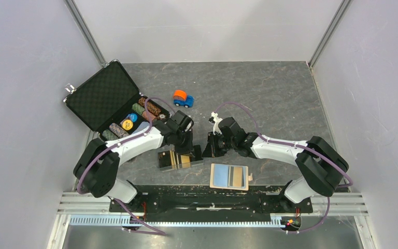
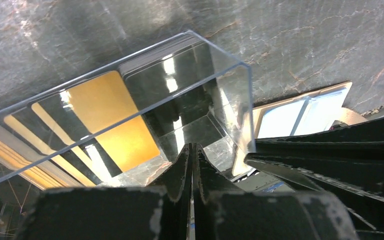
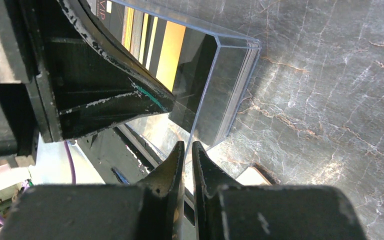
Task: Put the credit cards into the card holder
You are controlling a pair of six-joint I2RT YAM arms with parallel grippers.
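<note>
The clear card holder (image 1: 172,166) lies on the table with black-and-gold cards (image 2: 105,100) in it, leaning in a row inside its walls. More dark card edges (image 2: 162,55) show along its far side. Over the open end part of the box, my left gripper is shut, nothing visible between its fingertips. My right gripper is shut on the holder's end wall at its near corner. The left fingers (image 3: 150,95) reach into view above the box from the other side.
A wooden tray (image 1: 213,176) with blue and tan cards sits at the front. An open black case (image 1: 103,93) of poker chips stands at left, and a toy truck (image 1: 184,100) behind the arms. Table at right rear is clear.
</note>
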